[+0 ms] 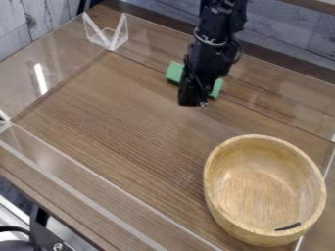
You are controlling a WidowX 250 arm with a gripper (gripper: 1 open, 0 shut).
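My black gripper [194, 96] hangs over the upper middle of the wooden table, its tip low in front of a green object [174, 75] that lies partly behind the arm. The fingers are dark and small in this view; they look closed, with nothing visible held between them.
A large tan bowl [262, 220] occupies the lower right of the table. A white wire-like piece [108, 31] stands at the back left. The left and middle of the table are clear.
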